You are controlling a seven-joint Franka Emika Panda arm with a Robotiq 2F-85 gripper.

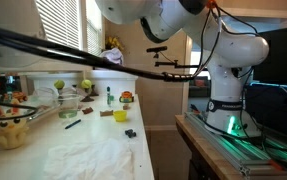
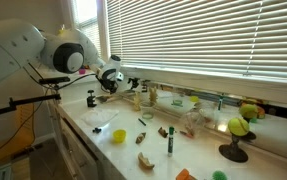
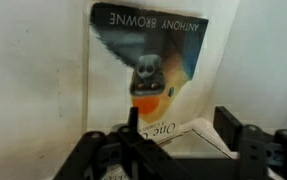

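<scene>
In the wrist view, a book cover (image 3: 148,70) shows a dark animal face with an orange patch and "ANTHONY BROWNE" printed upside down. My gripper is in front of its lower edge, its dark fingers (image 3: 133,135) apart and nothing seen between them. From the second exterior view, the gripper (image 2: 133,82) is at the far end of the counter, near the window ledge. Only dark parts of it enter the first exterior view at the left edge, close to a yellowish object (image 1: 13,133).
A white cloth (image 1: 88,160) lies flat on the counter. Beyond it stand a yellow cup (image 1: 120,116), a small dark item (image 1: 130,133) and a clear container (image 1: 69,102). More loose objects, including an orange-brown curved piece (image 2: 146,161), are spread along the counter's near end.
</scene>
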